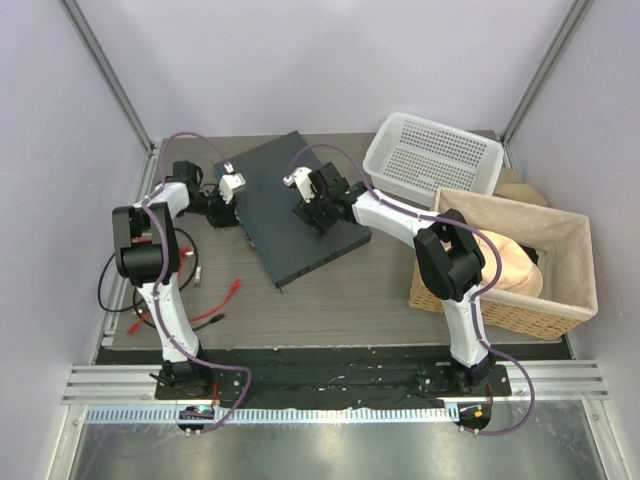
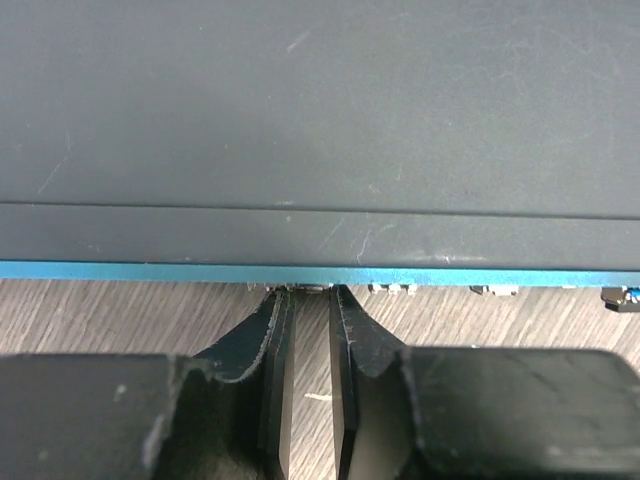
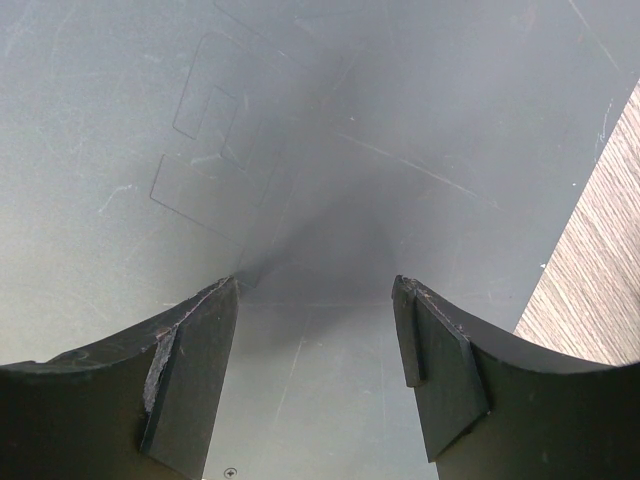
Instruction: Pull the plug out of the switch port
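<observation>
A dark flat switch (image 1: 290, 240) with a blue front edge (image 2: 150, 270) lies angled mid-table. My left gripper is at that edge, its fingertips close together just under it among the ports (image 2: 393, 288); the gap between the fingers is narrow, and any plug between the tips is hidden, with only a small bit of metal showing there. My right gripper stands open over the switch's top, nothing between its fingers.
A white plastic basket (image 1: 376, 160) stands at the back right, a wicker box (image 1: 500, 312) with tan contents at the right. Red cables (image 1: 228, 297) and black cables lie at the front left.
</observation>
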